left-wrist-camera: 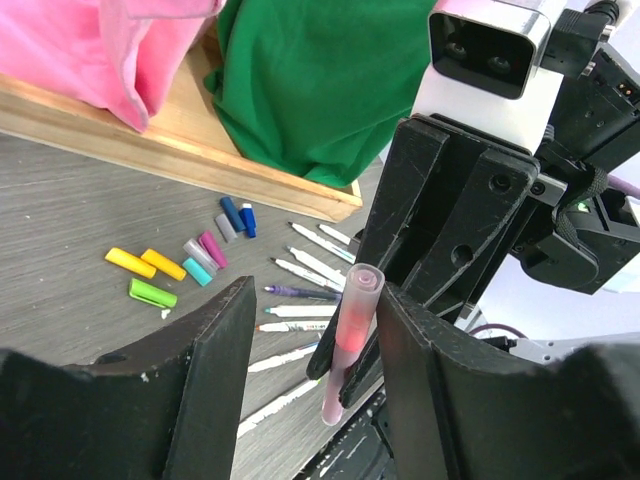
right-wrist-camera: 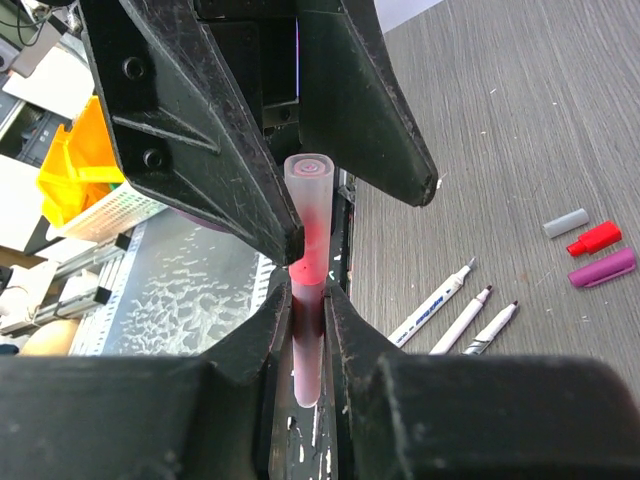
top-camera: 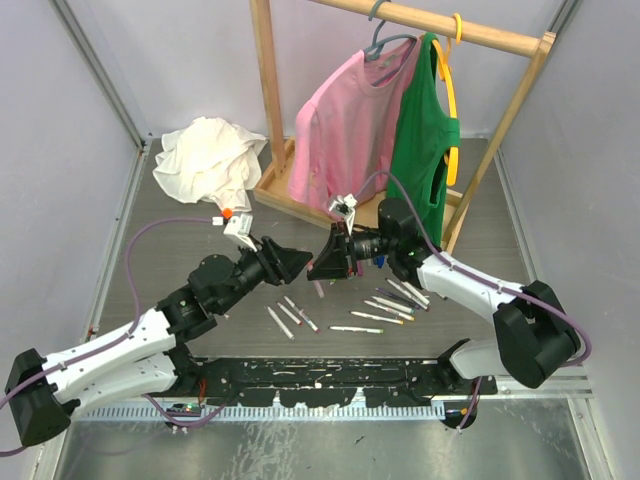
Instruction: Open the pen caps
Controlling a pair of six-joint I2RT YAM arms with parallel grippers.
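A pink marker pen (right-wrist-camera: pixel 309 215) stands upright in the right wrist view, its lower part pinched between the fingertips of my right gripper. Around the marker's upper end are the dark fingers (right-wrist-camera: pixel 190 130) of my left gripper, spread with a gap. One left finger lies close against the marker; the other stands well off it. In the left wrist view the marker (left-wrist-camera: pixel 355 320) shows near the right-hand finger, its end pointing up at the camera. From above, both grippers meet near the middle of the table and mostly hide the marker.
Uncapped pens (top-camera: pixel 355 329) lie in groups on the grey table below. Loose caps in yellow (left-wrist-camera: pixel 130 263), green (left-wrist-camera: pixel 152 292), blue (left-wrist-camera: pixel 248 220) and red (right-wrist-camera: pixel 595 238) are scattered around. A wooden clothes rack (top-camera: pixel 272 190) stands behind, with white cloth (top-camera: pixel 208 162) at back left.
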